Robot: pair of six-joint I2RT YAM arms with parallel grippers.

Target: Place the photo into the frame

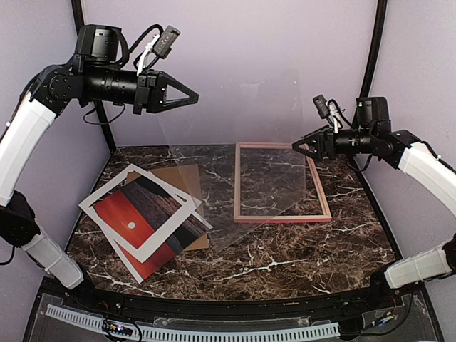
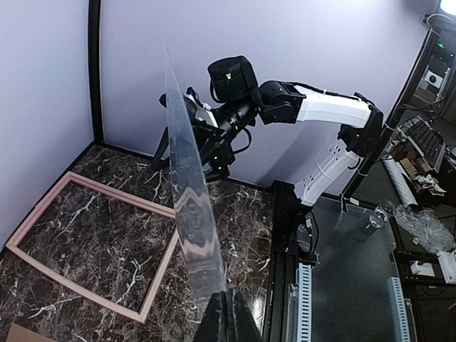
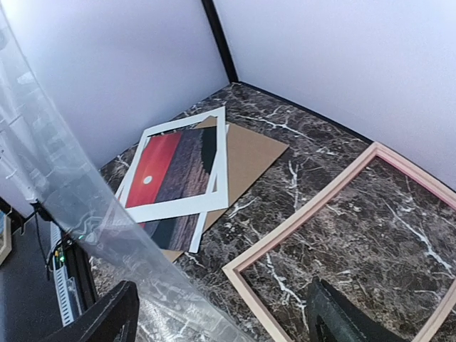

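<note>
A clear sheet [image 2: 192,214] hangs upright from my left gripper [image 1: 191,97], which is shut on it at upper left in the top view. My right gripper [image 1: 303,145] stands open at the right, near that sheet; in the right wrist view the sheet passes by its left finger. The pink wooden frame [image 1: 282,218] lies empty on the marble table below. At the left lie the red and dark photo [image 1: 112,215], a white mat [image 1: 147,253] and a brown board [image 1: 187,174], overlapping.
The marble table [image 1: 285,260] is clear at the front middle. Walls enclose the back and sides.
</note>
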